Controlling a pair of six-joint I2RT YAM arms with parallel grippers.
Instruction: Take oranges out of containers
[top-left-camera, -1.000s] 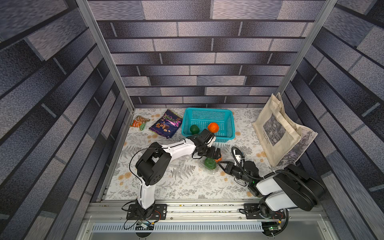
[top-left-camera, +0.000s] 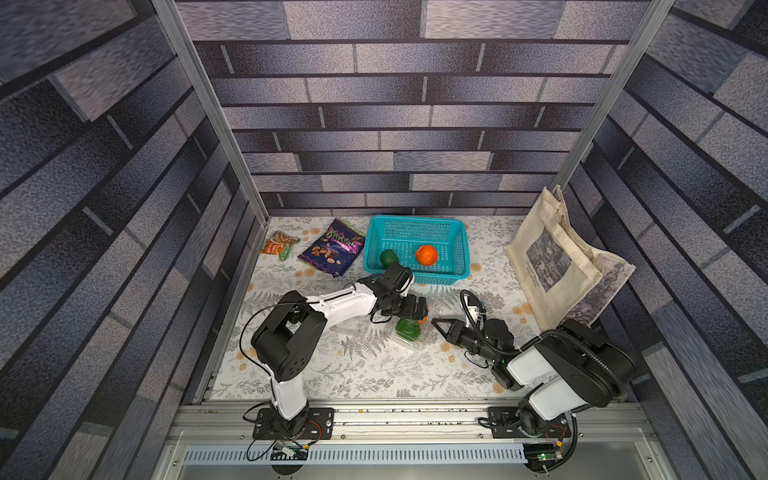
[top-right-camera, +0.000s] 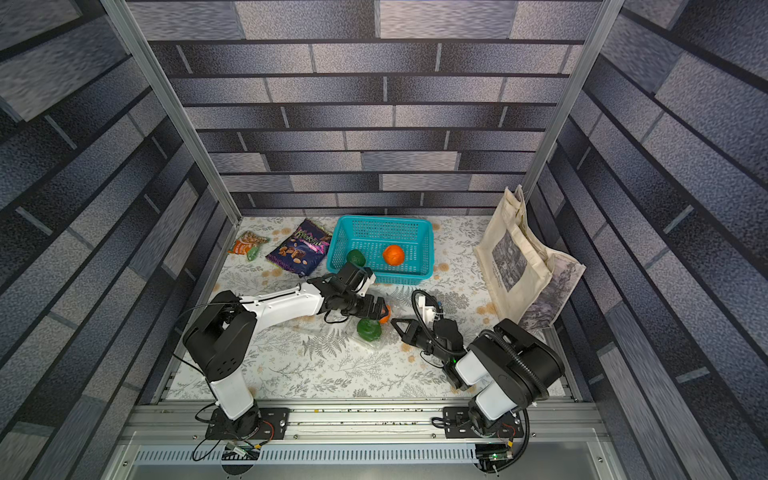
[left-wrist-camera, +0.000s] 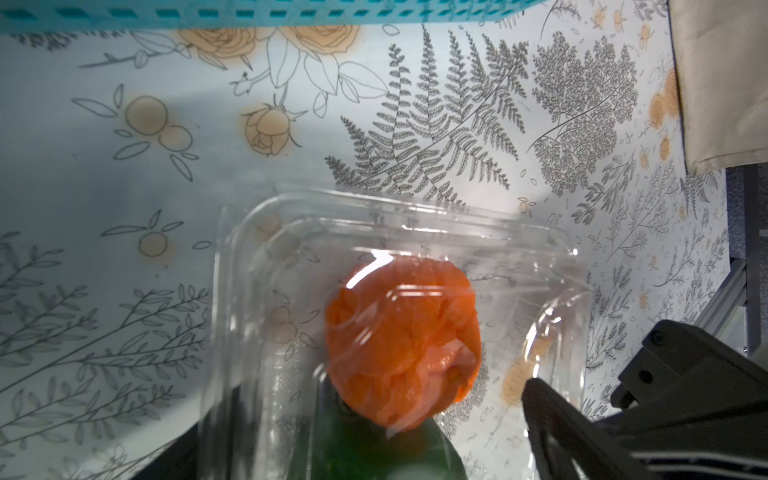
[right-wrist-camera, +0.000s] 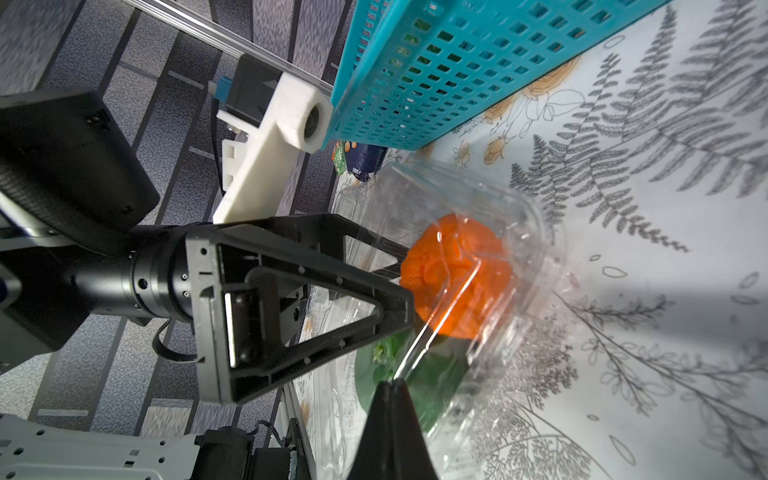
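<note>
A clear plastic container (left-wrist-camera: 512, 240) holds an orange (left-wrist-camera: 400, 336) and a green fruit (left-wrist-camera: 376, 456) in the middle of the table. My left gripper (top-left-camera: 412, 308) holds it, its fingers spread either side of the container in the left wrist view. My right gripper (top-left-camera: 438, 323) is just to the right of the container, shut, with nothing seen between its fingertips. In the turquoise basket (top-left-camera: 460, 240) behind, another orange (top-left-camera: 426, 255) lies beside a green fruit (top-left-camera: 389, 257).
A dark snack bag (top-left-camera: 332, 248) and a small orange packet (top-left-camera: 278, 245) lie at the back left. A cloth tote bag (top-left-camera: 560, 264) stands at the right. The front left of the table is clear.
My left gripper and the container with its fruit have shifted left and slightly toward the front. My right gripper has moved a little left, following the container.
</note>
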